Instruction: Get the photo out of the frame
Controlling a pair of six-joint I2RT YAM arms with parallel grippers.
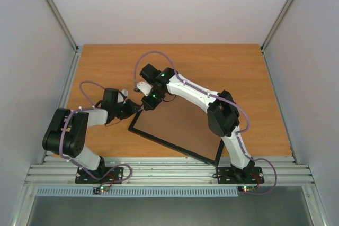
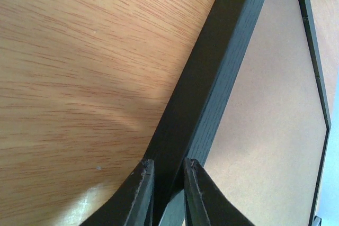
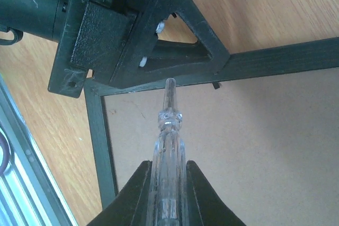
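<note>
The black photo frame lies back up on the wooden table, its brown backing board showing. My left gripper is shut on the frame's rim at its left side. My right gripper is shut on a clear tool, like a screwdriver handle, whose tip points at the rim near the left gripper's housing. A small dark tab sits at the board's edge. Whether the tool tip touches anything is unclear.
Bare table surrounds the frame behind and to the right. The metal rail runs along the front edge, close to the frame's lower corner.
</note>
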